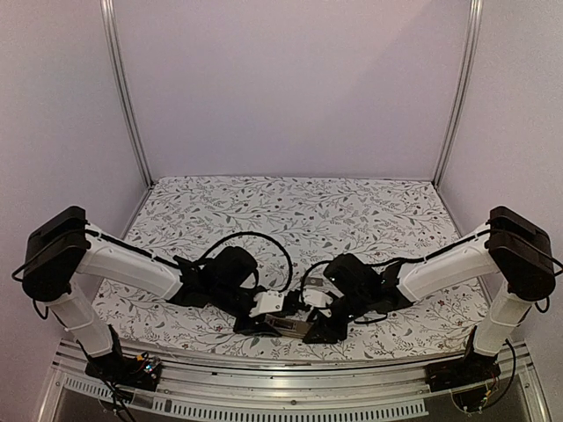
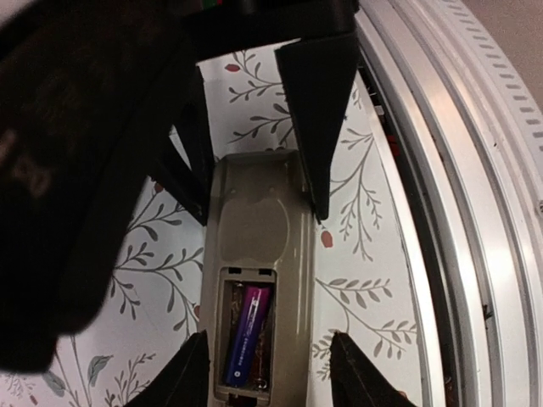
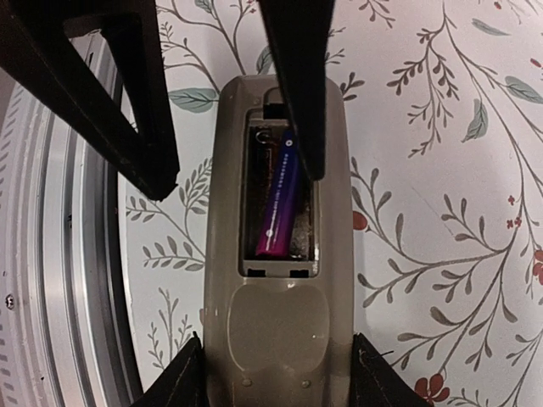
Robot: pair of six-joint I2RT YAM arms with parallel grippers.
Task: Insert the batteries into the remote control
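The grey-brown remote control (image 1: 288, 326) lies near the table's front edge, its battery bay facing up. A purple-blue battery sits slantwise in the bay, showing beside bare metal contacts in the right wrist view. My right gripper (image 1: 324, 335) is shut on the remote's plain end, with one finger on each side. Over the bay end stands my left gripper (image 1: 252, 328), part open, its fingers (image 3: 297, 93) apart. From the right wrist view, one left finger overlaps the bay's edge and the other stands outside the remote. Nothing shows held between them; contact with the remote cannot be told.
A small grey piece (image 1: 315, 280) lies behind the grippers, partly covered by the right arm. The metal rail (image 1: 281, 369) runs close along the table's front. Behind both arms, the patterned table (image 1: 299, 211) is clear.
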